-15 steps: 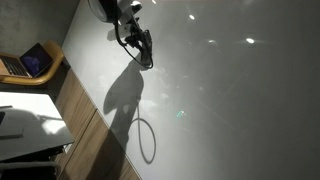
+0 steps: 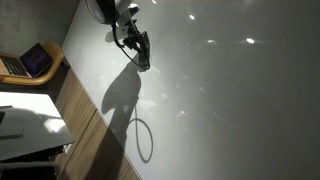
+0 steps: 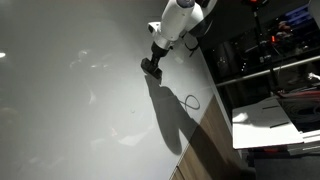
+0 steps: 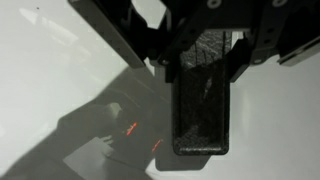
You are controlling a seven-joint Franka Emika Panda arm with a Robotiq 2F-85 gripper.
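A dark, rectangular block [image 4: 201,115] with rounded corners juts forward from my gripper in the wrist view. The fingers are shut on it, one finger along each side. In exterior view 1, the gripper [image 2: 138,42] is over the upper left part of the pale surface, with the block dark at its tip. Exterior view 2 shows the same block [image 3: 151,68] at the end of the arm. Whether it touches the surface I cannot tell. Small orange spots [image 4: 130,128] show on the surface left of the block.
The broad pale surface [image 2: 230,110] looks mostly clear, with shadows and light reflections. A dark loop [image 2: 144,140], perhaps a cable's shadow, lies near its edge. Beyond that edge are wooden panels, a laptop [image 2: 36,60] on a chair and a white table [image 2: 30,122].
The arm has shifted very slightly to the left over the last second. A small spot on the surface turned from green to red.
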